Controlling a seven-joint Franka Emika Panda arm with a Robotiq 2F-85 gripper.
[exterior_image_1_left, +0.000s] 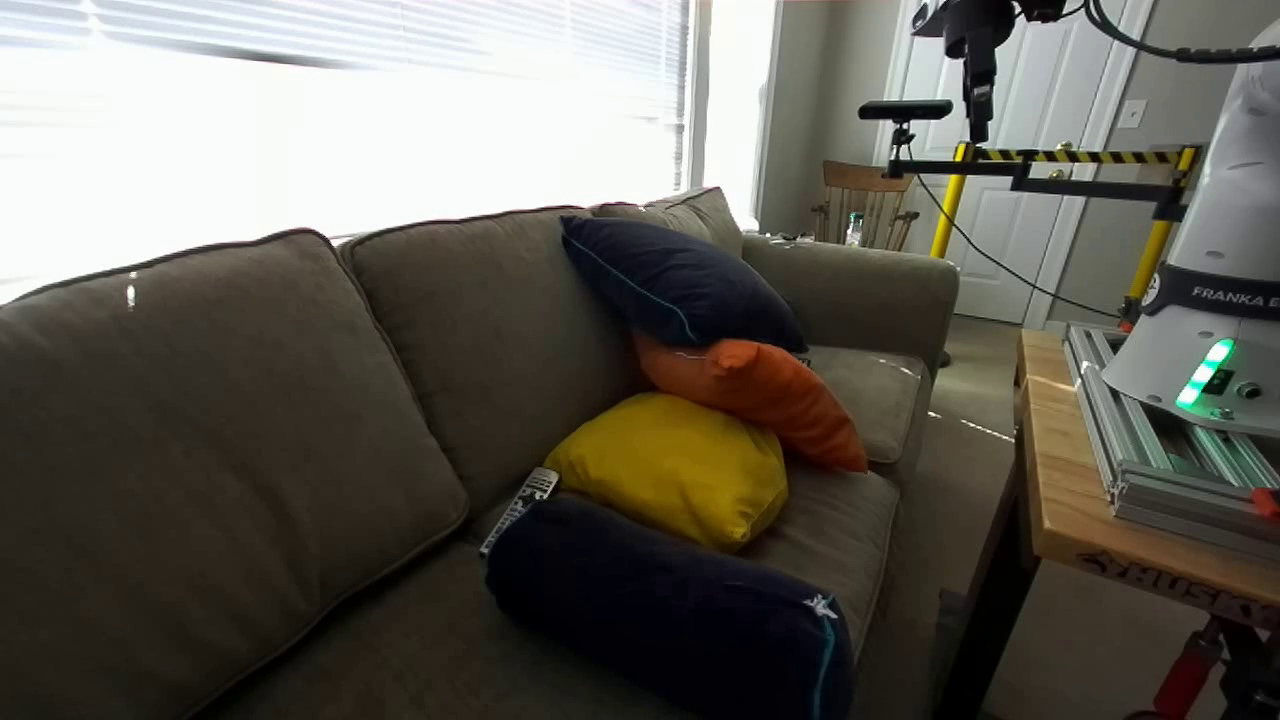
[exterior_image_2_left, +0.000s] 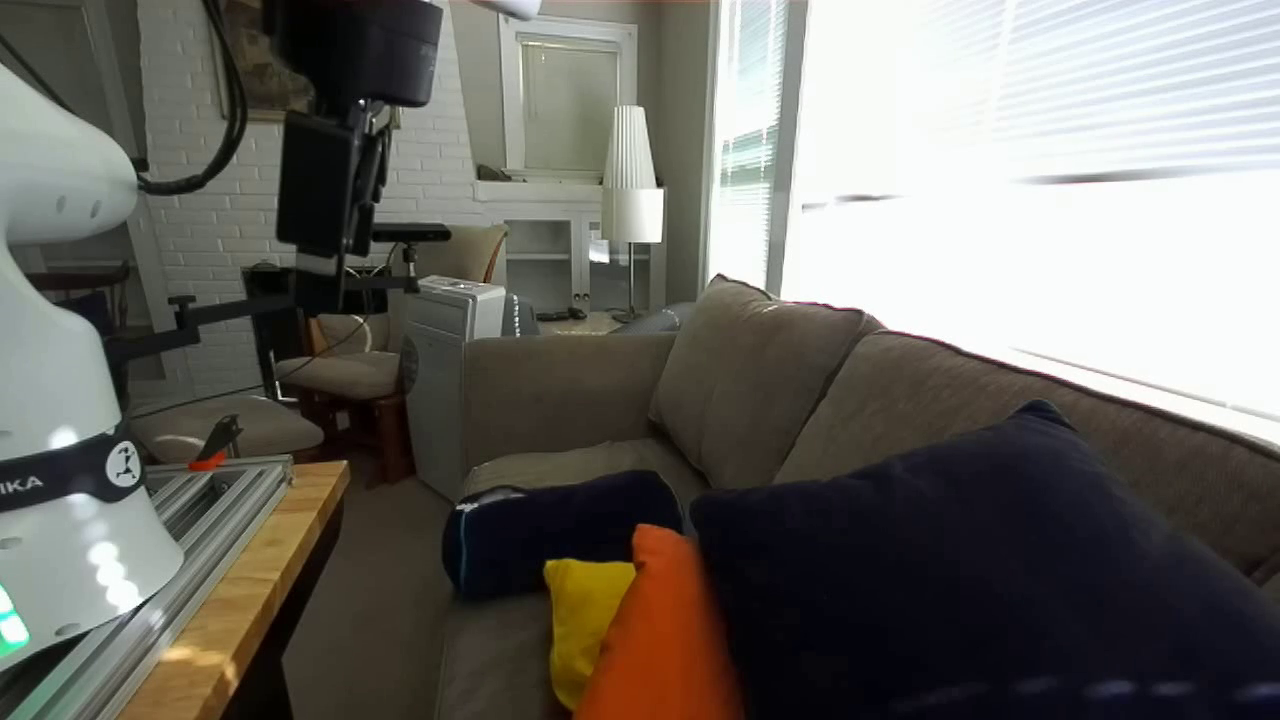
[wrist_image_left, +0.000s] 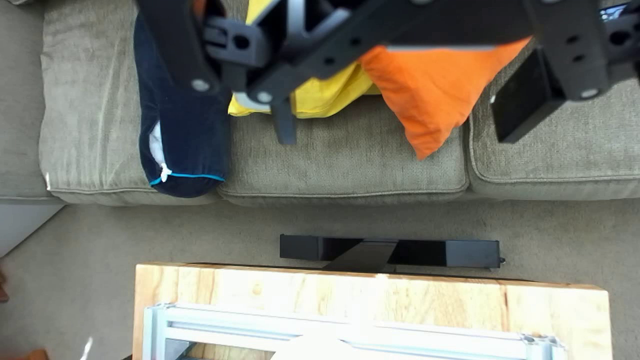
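Observation:
My gripper hangs high above the seat, pointing down; its fingers stand wide apart in the wrist view with nothing held. In exterior view 1 the gripper (exterior_image_1_left: 980, 126) is at the upper right, well clear of the pillows. A navy bolster (exterior_image_1_left: 660, 612) lies along the near part of the couch. Behind it rest a yellow pillow (exterior_image_1_left: 672, 462), an orange pillow (exterior_image_1_left: 768, 396) and a navy pillow (exterior_image_1_left: 684, 278) that leans on the backrest and overlaps the orange one. A grey remote (exterior_image_1_left: 519, 510) lies between the bolster and the backrest.
The grey couch (exterior_image_1_left: 864, 266) stands under a bright window. A wooden table (wrist_image_left: 372, 294) carries the arm's base, with a floor gap between table and couch. A black bar (wrist_image_left: 474, 253) shows over that gap. The front seat edge is bare between bolster and orange pillow.

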